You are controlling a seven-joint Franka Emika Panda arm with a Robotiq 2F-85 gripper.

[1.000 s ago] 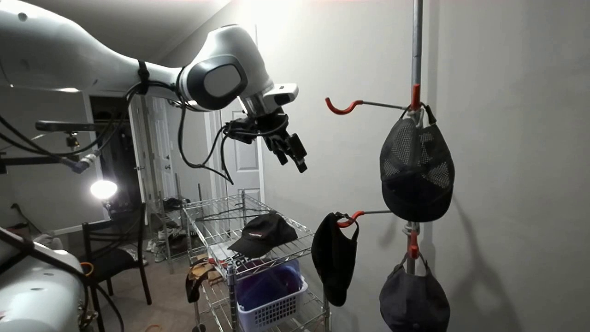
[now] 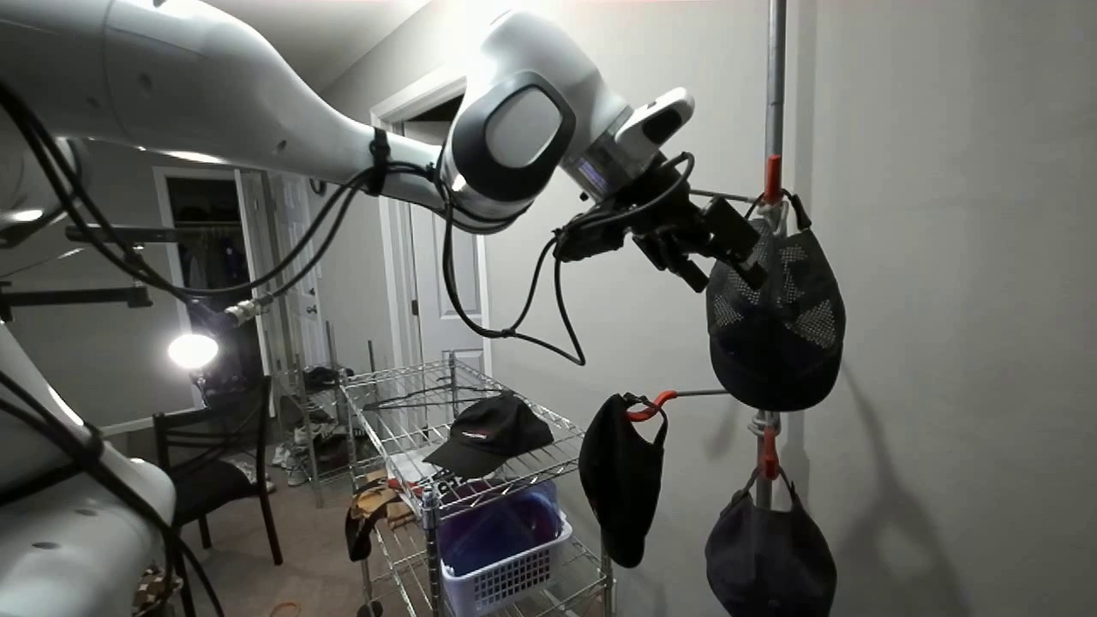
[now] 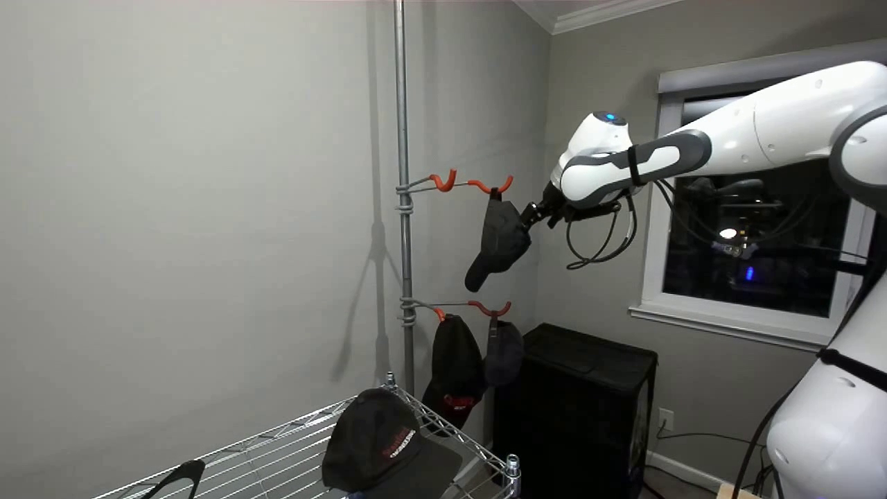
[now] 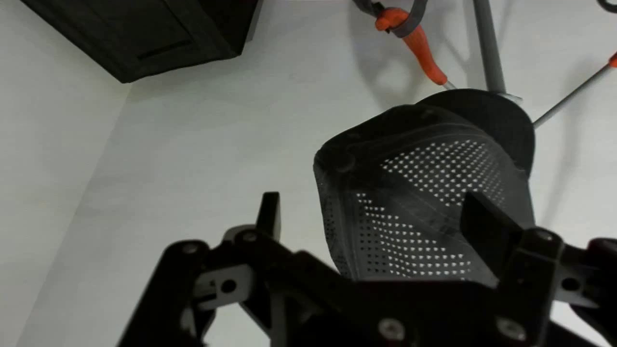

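Observation:
A black mesh-backed cap [image 2: 778,319] hangs brim down from an upper red hook [image 2: 772,181] on the metal pole. My gripper [image 2: 726,273] is open at the cap's upper left in exterior view 1. From the other side, in exterior view 2, the fingertips are right beside the crown of the same cap [image 3: 504,229]. In the wrist view the mesh panels of the cap [image 4: 439,173] lie beyond the fingers. The right finger [image 4: 489,228] overlaps the mesh, while the left finger [image 4: 269,214] stands over bare wall. Whether either finger touches the cap, I cannot tell.
An empty upper hook [image 3: 445,180] sits beside the occupied one. Below hang a black cap [image 2: 622,483] and a dark cap [image 2: 771,555]. Another black cap [image 3: 374,445] rests on the wire shelf [image 2: 365,396]. A black cabinet [image 3: 574,374] stands beneath, near the wall.
In exterior view 1 my arm has moved right, from well left of the pole to the hanging mesh cap, now covering the empty upper hook. The caps look unmoved.

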